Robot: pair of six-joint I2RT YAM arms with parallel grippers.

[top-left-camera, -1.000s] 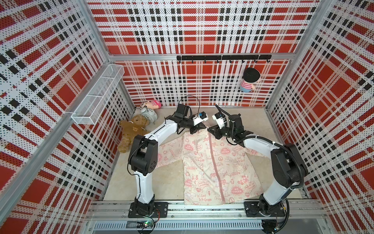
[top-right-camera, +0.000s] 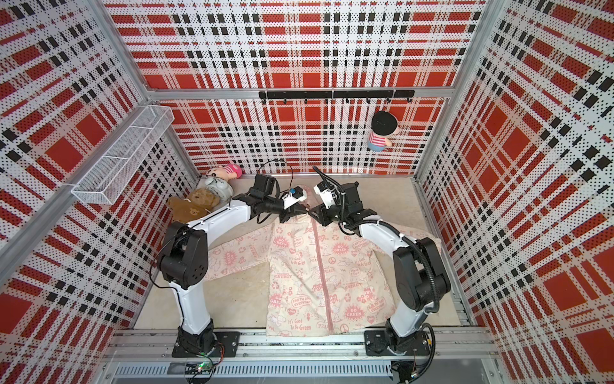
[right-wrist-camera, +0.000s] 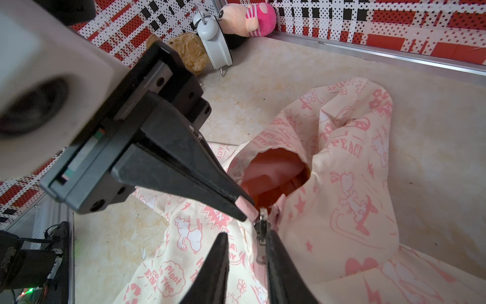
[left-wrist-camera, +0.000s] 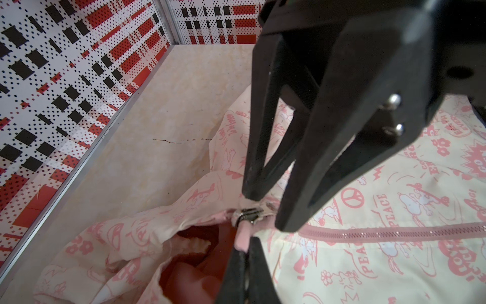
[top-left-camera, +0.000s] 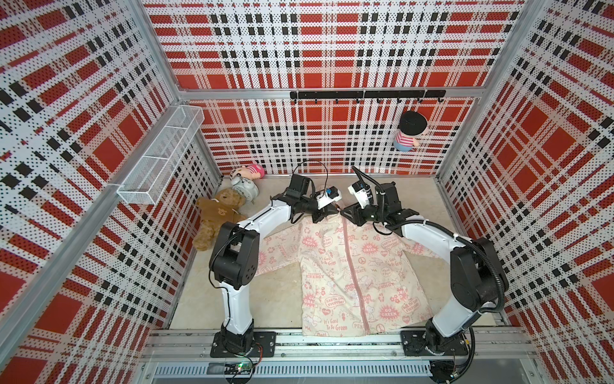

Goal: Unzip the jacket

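The pink-printed cream jacket (top-left-camera: 383,288) lies flat, its pink zipper (top-right-camera: 323,275) running from collar to hem. At the collar my left gripper (top-left-camera: 325,211) and right gripper (top-left-camera: 348,211) meet from either side. In the left wrist view, my left fingers are shut on the pink fabric by the metal zipper pull (left-wrist-camera: 250,215). My right gripper stands part open just beside the pull, its two fingertips above it in that view. In the right wrist view, my left fingertips have a bit of pink fabric between them beside the pull.
A teddy bear (top-left-camera: 211,230), white twin-bell alarm clock and pink doll (top-left-camera: 246,171) sit at the back left. A wire basket (top-left-camera: 160,153) hangs on the left wall. Bare table shows behind the collar and left of the jacket's body.
Both grippers have shifted only slightly at the collar, the left a little lower; the right arm has edged right. The jacket lies as before.
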